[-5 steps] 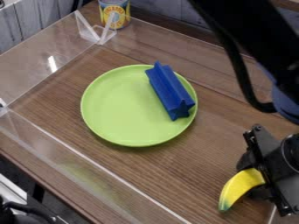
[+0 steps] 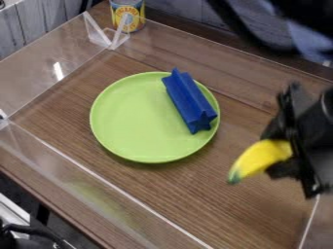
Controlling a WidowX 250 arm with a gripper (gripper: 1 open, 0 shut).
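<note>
My black gripper (image 2: 289, 142), blurred, is at the right side of the camera view, shut on a yellow banana (image 2: 258, 159) whose greenish tip points down and left. The banana hangs over the wooden table to the right of a green plate (image 2: 130, 131). A blue block (image 2: 190, 102) with ridged sides lies on the right part of the plate.
A can (image 2: 128, 16) stands at the back left beside some clear plastic (image 2: 104, 31). Clear panels run along the left and front edges. The wood (image 2: 235, 209) in front of the gripper is bare.
The gripper and banana have risen from the lower right corner, moving up in the view, and are now blurred. Plate and blue block are unchanged.
</note>
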